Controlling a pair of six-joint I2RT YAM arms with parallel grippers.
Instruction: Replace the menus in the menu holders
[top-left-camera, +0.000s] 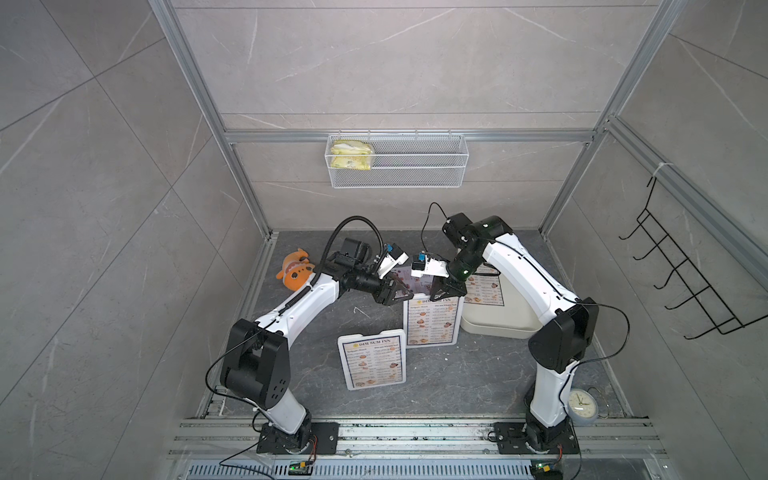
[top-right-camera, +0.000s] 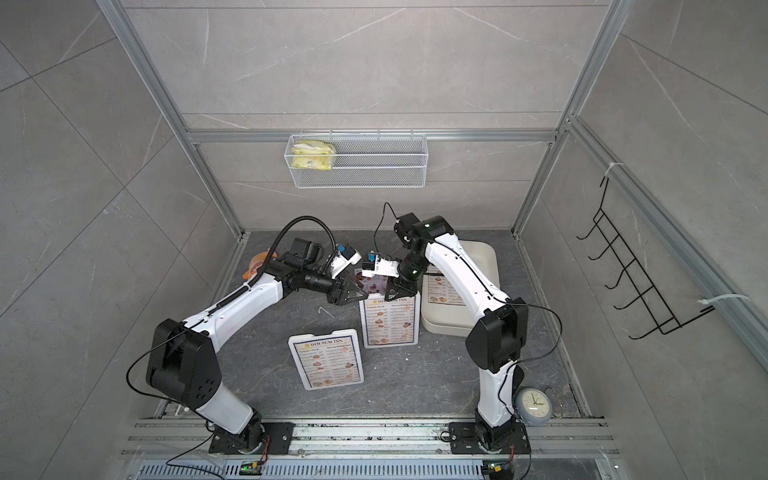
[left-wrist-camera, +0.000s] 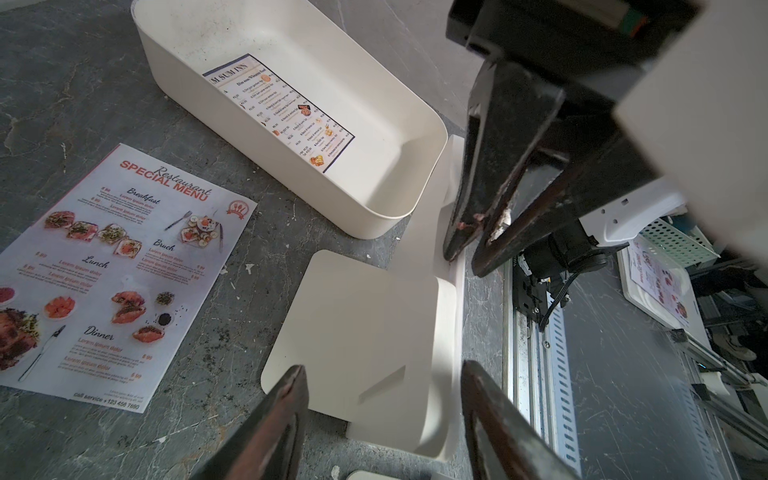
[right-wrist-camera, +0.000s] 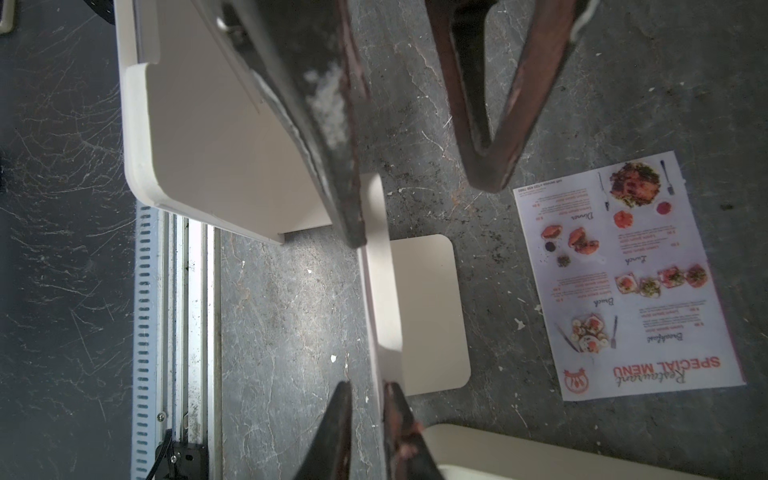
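Two white menu holders with Dim Sum Inn menus stand on the table: a front-left holder (top-left-camera: 373, 361) and a centre holder (top-left-camera: 433, 323). Both grippers hover at the top edge of the centre one. In the left wrist view my left gripper is open, its fingers spread either side of that holder's white board. My right gripper is partly open, with the holder's thin upper edge running between its fingertips. Behind the holder a Special Menu sheet (right-wrist-camera: 632, 280) lies flat on the table. The right gripper's black fingers (left-wrist-camera: 500, 160) also show in the left wrist view.
Right of the centre holder sits a cream bin (top-left-camera: 502, 321) with a Dim Sum Inn menu (left-wrist-camera: 280, 112) inside. An orange toy (top-left-camera: 295, 270) lies at the back left and a small clock (top-left-camera: 582, 405) at the front right. Bare table surrounds the front-left holder.
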